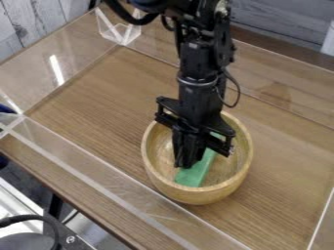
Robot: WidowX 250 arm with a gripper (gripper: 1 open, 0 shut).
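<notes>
My black gripper (193, 148) reaches down into a round tan wooden bowl (226, 190), its lower end over a green object (193, 173) lying on the bowl's bottom. The fingers are dark and overlap in the view; they look shut, and I see nothing clearly held between them. The gripper hides part of the green object and the back of the bowl.
The bowl stands on a wooden table (92, 98) with clear panels along the left and front. A small clear container (117, 29) sits at the back left. The table is free left and right of the bowl.
</notes>
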